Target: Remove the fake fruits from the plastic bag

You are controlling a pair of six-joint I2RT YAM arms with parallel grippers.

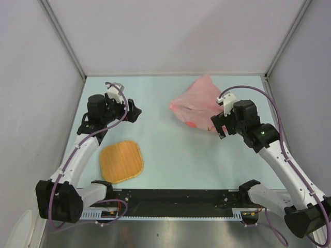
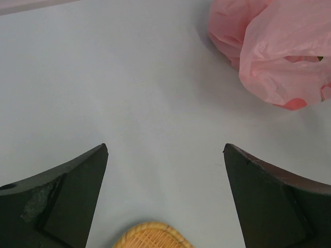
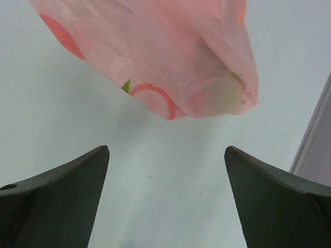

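Note:
A crumpled pink plastic bag [image 1: 197, 106] lies toward the back of the table, right of centre. In the right wrist view the bag [image 3: 176, 57] is ahead of the fingers, and a pale greenish shape shows faintly through its side; the fake fruits inside are hidden. My right gripper [image 1: 218, 125] is open close to the bag's near right edge, nothing between its fingers. On the left side of the table, well apart from the bag, my left gripper [image 1: 130, 110] stands open and empty. The bag [image 2: 284, 57] fills the upper right of the left wrist view.
A woven tan mat or basket [image 1: 121, 161] rests at the front left, below the left gripper. The pale table [image 1: 176, 160] is otherwise clear in the middle and front. Grey walls [image 1: 170, 36] border the back and sides.

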